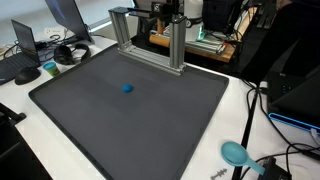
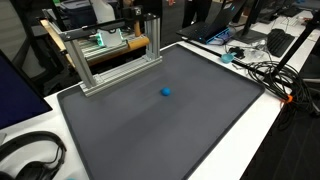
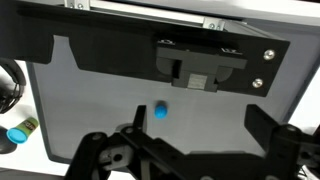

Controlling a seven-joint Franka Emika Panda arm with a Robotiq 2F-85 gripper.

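Observation:
A small blue object [image 1: 127, 88] lies alone on the dark grey board, and it also shows as a blue spot [image 2: 166, 92] in exterior view 2. In the wrist view the blue object [image 3: 160, 111] appears below a black panel. My gripper stands open there, its dark fingers [image 3: 262, 128] wide apart with nothing held between them. The blue object shows close beside the left finger, seen from above. Neither exterior view shows the gripper clearly.
A black panel [image 3: 150, 50] with a block-like fitting crosses the wrist view's upper part. A metal frame [image 2: 115, 72] stands on the board's edge. Green cup [image 1: 50, 68], headphones [image 2: 40, 165] and laptop sit around the white table. Most of the board [image 1: 110, 130] is bare.

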